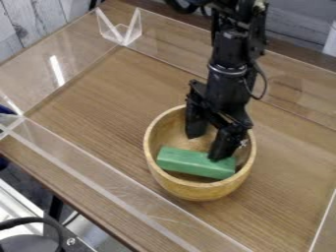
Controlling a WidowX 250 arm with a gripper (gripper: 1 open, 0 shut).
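Note:
My black gripper point(213, 124) reaches down from the top into a round tan bowl point(171, 181) in the middle of the view. Its two fingers are apart, standing over a green block point(188, 163) that lies on the bowl's bottom. The right finger comes down by the block's right part; whether it touches is hard to tell.
The wooden table point(79, 118) is mostly clear around the bowl. A clear angular object point(120, 27) stands at the back left. A black cable or part point(29, 238) is at the lower left corner.

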